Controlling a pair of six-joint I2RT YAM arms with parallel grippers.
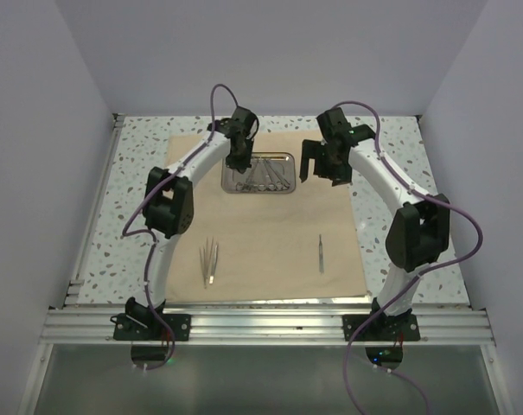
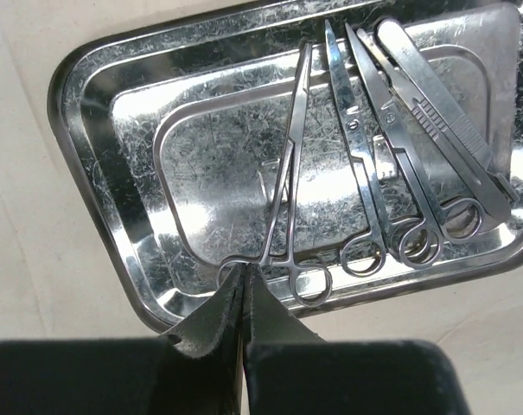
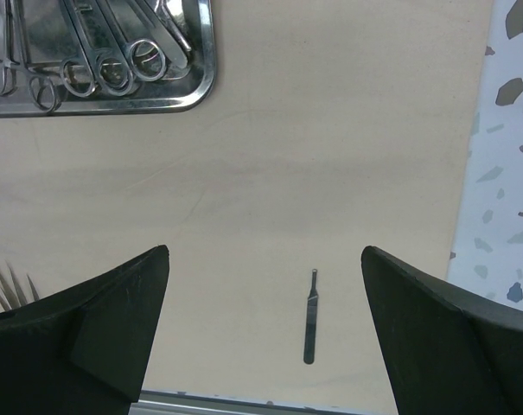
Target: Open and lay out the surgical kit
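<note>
In the left wrist view a hemostat (image 2: 290, 157) lies on the steel tray (image 2: 105, 229), its rings at the near edge. My left gripper is shut, its fingertips touching in front of the rings, with nothing between them; the tips partly cover one ring. To the right in the tray lie two more scissor-like tools, one a slim pair (image 2: 354, 143), the other a second pair (image 2: 399, 143), and a tweezer-like piece (image 2: 438, 104). My right gripper stands wide open over the beige cloth, empty.
A scalpel handle (image 1: 321, 254) lies alone on the right of the cloth (image 1: 270, 238). Several slim pointed tools (image 1: 209, 261) lie at the front left. Between these groups the cloth is bare.
</note>
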